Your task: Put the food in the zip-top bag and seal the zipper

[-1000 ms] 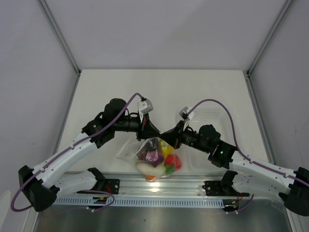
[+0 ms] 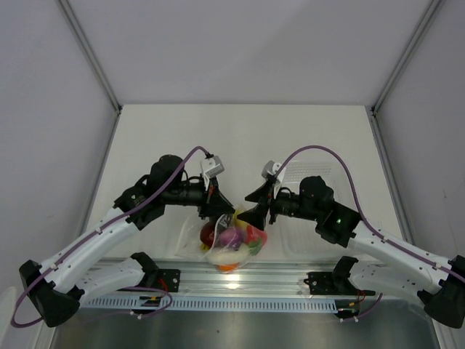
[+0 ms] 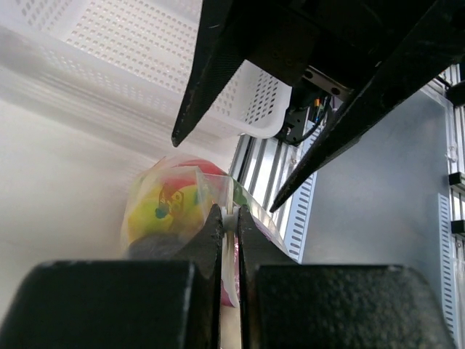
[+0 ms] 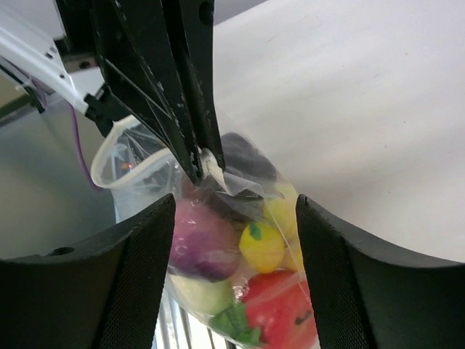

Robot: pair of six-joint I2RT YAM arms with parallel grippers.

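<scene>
The clear zip top bag (image 2: 192, 234) lies near the table's front edge with toy food inside. Through its film show a purple piece (image 4: 203, 240), a yellow piece (image 4: 262, 246) and a red one with green (image 4: 279, 309). My left gripper is shut on a pinched fold of the bag's top edge. My right gripper stands open close by, its fingers apart on either side of the bag in its own view. In the left wrist view the right gripper's spread fingers (image 3: 205, 73) hang above the bag. Part of the bag's mouth gapes left of the pinch.
A white perforated basket stands empty at the right, just past the bag. Metal rails (image 2: 232, 269) run along the table's front edge. Behind both arms the white table (image 2: 240, 131) is clear.
The right gripper was shut against the left one and is now open over the bag. The left gripper shifted slightly left.
</scene>
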